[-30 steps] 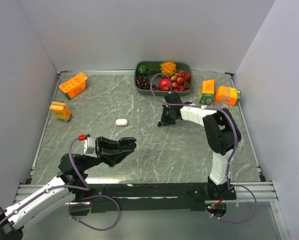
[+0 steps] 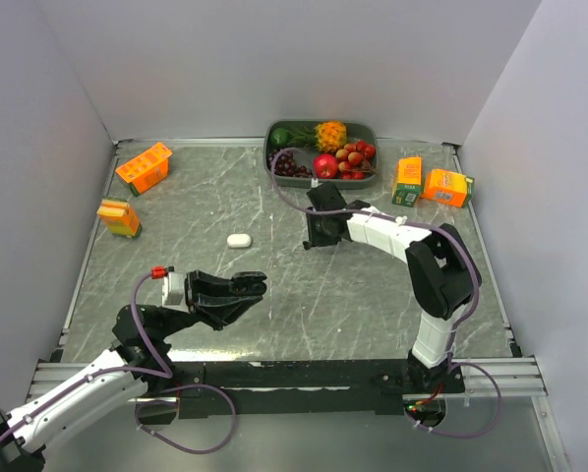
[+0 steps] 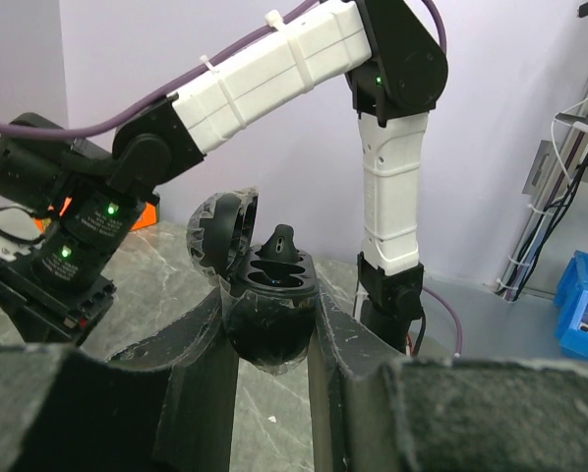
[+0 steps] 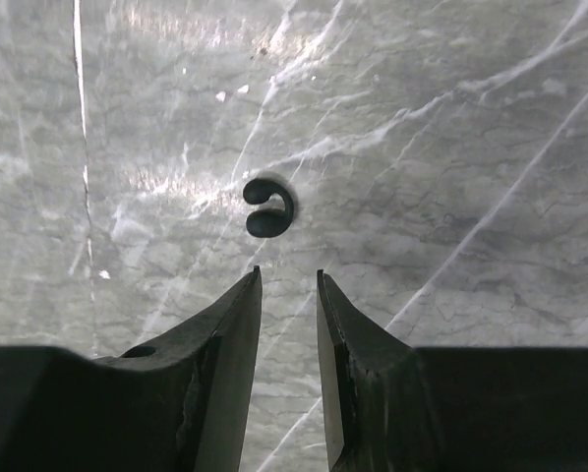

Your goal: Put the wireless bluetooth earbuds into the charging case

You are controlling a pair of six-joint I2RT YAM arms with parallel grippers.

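My left gripper is shut on the black charging case [image 3: 268,295], whose lid stands open with empty-looking slots facing up; in the top view the case [image 2: 248,285] is held at the lower left. A small black C-shaped earbud piece [image 4: 284,216] lies on the marble table in the right wrist view, just ahead of my right gripper, which is open with nothing between its fingers. A small white oval object [image 2: 239,241] lies at centre left.
A tray of fruit [image 2: 274,172] stands at the back centre. Orange cartons [image 2: 143,167] are at the back left, others [image 2: 408,180] at the back right. The front of the table [image 2: 333,305] is clear.
My right arm shifted slightly toward the front-left from a second ago. The left arm holding the case has not moved.
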